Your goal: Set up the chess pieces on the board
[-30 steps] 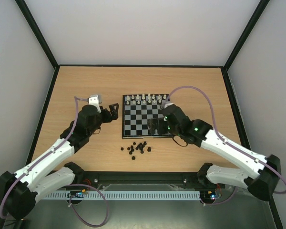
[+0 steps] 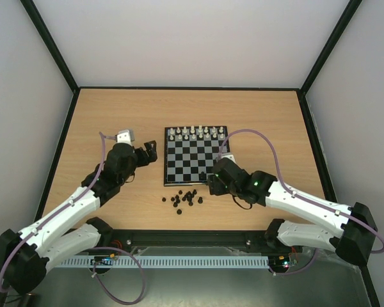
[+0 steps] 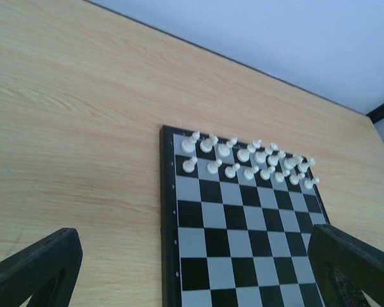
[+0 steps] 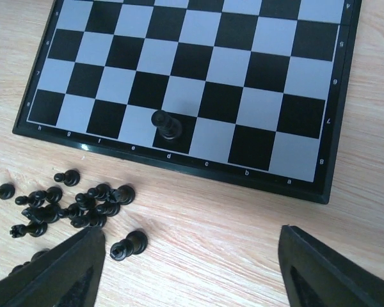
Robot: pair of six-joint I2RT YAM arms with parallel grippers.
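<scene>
The chessboard has two full rows of white pieces along its far side. On its near edge row one black piece stands upright on a dark square. A loose cluster of black pieces lies on the table in front of the board. A larger black piece lies apart from it, close to my right gripper's left finger. My right gripper hangs over the table by the board's near right corner, fingers apart, empty. Left of the board, my left gripper is open with nothing between its fingers.
Bare table lies free to the right of and behind the board. The board's raised black rim borders the playing squares. The middle rows of squares are empty.
My right gripper has moved off the board's near side toward the front of the table, uncovering the standing black piece. The left arm has shifted only slightly.
</scene>
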